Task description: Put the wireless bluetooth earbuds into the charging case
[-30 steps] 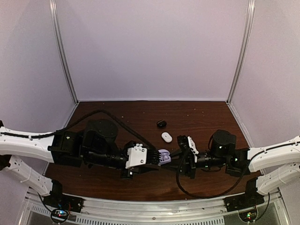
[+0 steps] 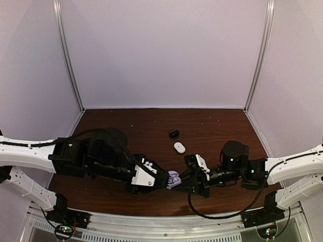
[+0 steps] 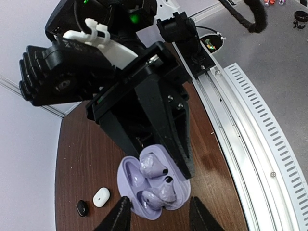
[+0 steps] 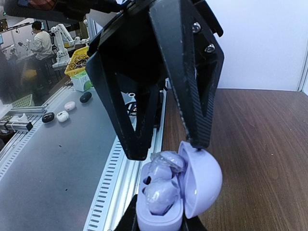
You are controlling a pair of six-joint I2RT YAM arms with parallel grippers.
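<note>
The lilac charging case (image 4: 160, 219) is open, its domed lid (image 4: 204, 180) swung up to one side. My right gripper is shut on the case body. Inside lie two lilac earbuds: one (image 4: 161, 195) nearer the right wrist camera, the other (image 4: 168, 160) farther off and partly covered by glare. Whether both are fully seated I cannot tell. My left gripper stands part open at the case, its fingertips on either side of it in the left wrist view. From the right wrist view, one left finger (image 4: 204, 132) appears to meet the lid's upper edge.
A white case (image 2: 179, 147) and a black case (image 2: 174, 133) rest on the brown table behind the grippers. The table's metal front rail (image 2: 166, 219) runs close below. Both arms nearly meet at the middle; the back of the table is mostly clear.
The lilac case has shifted slightly toward the front in the top view. My left gripper is now a little lower in the top view, and tilted.
</note>
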